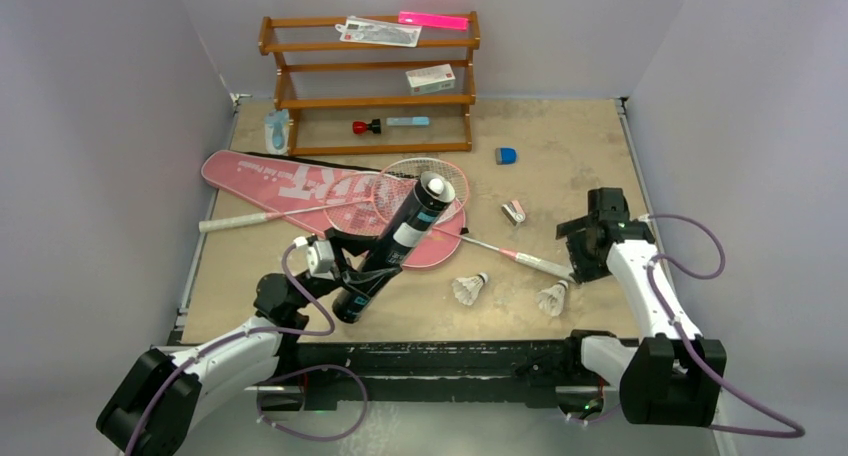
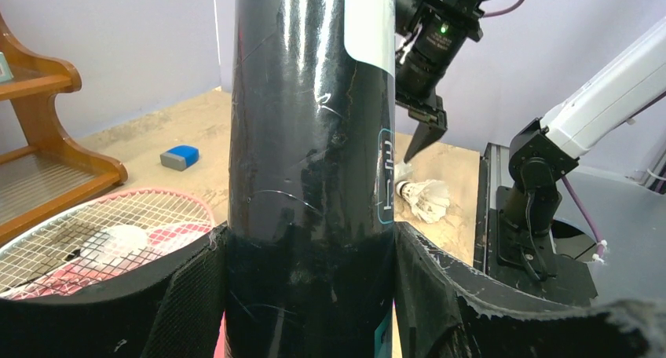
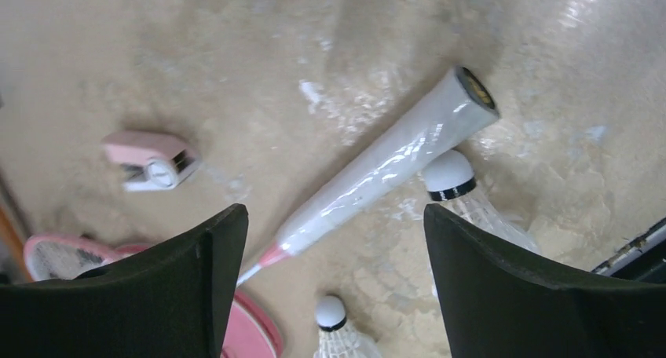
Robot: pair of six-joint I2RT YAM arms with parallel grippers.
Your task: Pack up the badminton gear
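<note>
My left gripper [image 1: 355,261] is shut on a tall black shuttlecock tube [image 1: 410,226], held tilted with its white-capped end raised; the tube fills the left wrist view. My right gripper stands open above a racket grip [image 3: 377,169] and two shuttlecocks, one [image 1: 551,298] touching the grip's end, the other [image 1: 470,288] nearer the middle. Nothing shows between its fingers at their height. Two rackets, the left one's grip [image 1: 233,222] sticking out, lie over the pink racket bag [image 1: 250,176].
A wooden shelf [image 1: 375,103] with small items stands at the back. A pink-silver small object [image 1: 513,212] and a blue block [image 1: 505,156] lie right of the bag. The table's back right is clear.
</note>
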